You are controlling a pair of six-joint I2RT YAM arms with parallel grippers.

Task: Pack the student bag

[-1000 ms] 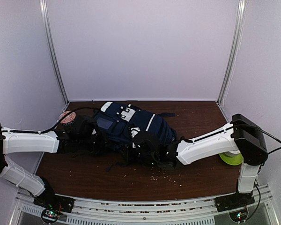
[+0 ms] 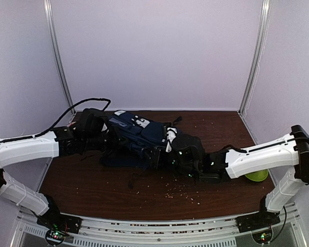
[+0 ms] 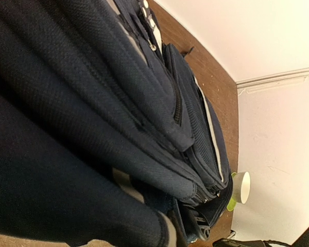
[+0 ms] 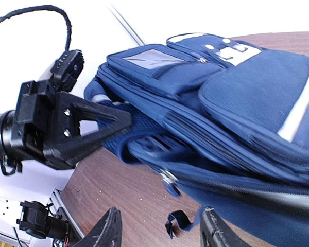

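Observation:
A navy backpack [image 2: 139, 128] with white patches lies across the middle of the table, its side gaping in the right wrist view. At the left end of that opening, my left gripper is shut with its tip against the mesh fabric; whether a fold of cloth is pinched there is hidden. Dark blue cloth fills much of the left wrist view, where the bag [image 3: 118, 103] is very close. My right gripper stands open in front of the bag's near side. A dark strap [image 4: 183, 220] hangs beyond its fingers, and nothing is held between them.
A green dish [image 2: 257, 175] sits at the right, partly behind the right arm; a white cup [image 3: 242, 187] shows with it in the left wrist view. Small crumbs [image 2: 180, 193] are scattered in front. Bare table [image 2: 113, 198] lies at the front, with walls around the back and sides.
My right gripper has moved right along the bag's near side. The left arm has risen slightly, and more dark blue cloth now shows below the bag between the two grippers.

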